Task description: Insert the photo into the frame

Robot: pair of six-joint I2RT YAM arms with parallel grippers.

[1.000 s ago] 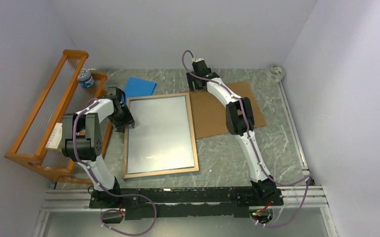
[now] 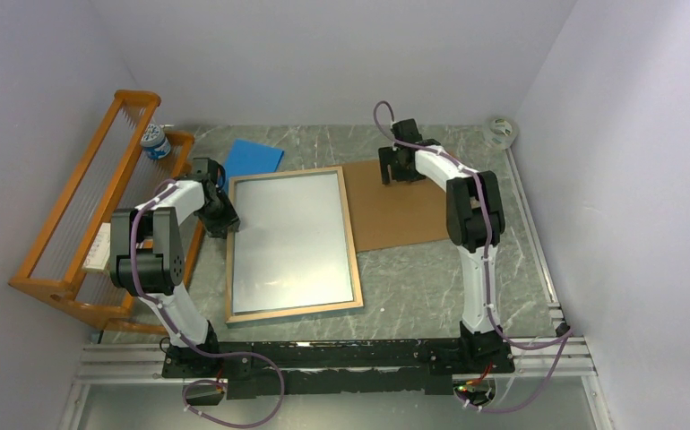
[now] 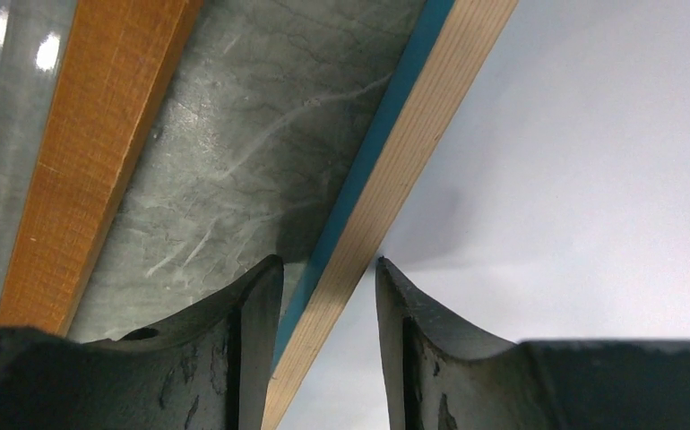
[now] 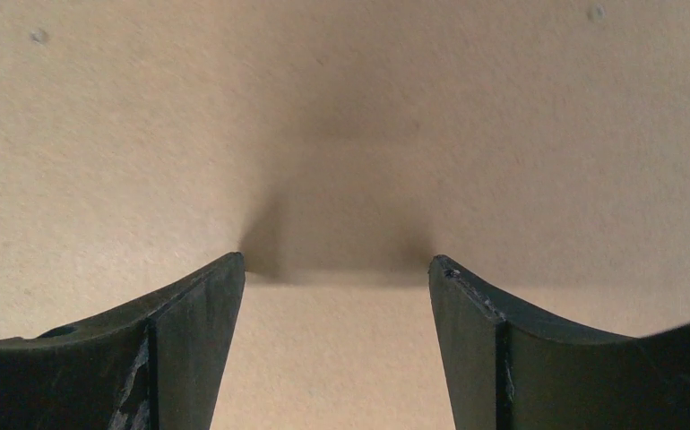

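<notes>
The wooden photo frame, holding a pale white panel, lies on the table at centre left. My left gripper is at the frame's left edge, part open, its fingertips either side of the wooden strip; whether they touch it I cannot tell. A brown board lies to the right of the frame. My right gripper is over this board, fingers apart with nothing between them. I cannot tell whether a photo is among these sheets.
An orange wooden rack with a jar stands at the left. A blue sheet lies behind the frame, a tape roll at the back right. Bare table shows at the front right.
My right gripper has moved right and toward the front across the brown board. The left gripper has barely moved; the photo frame has shifted very slightly.
</notes>
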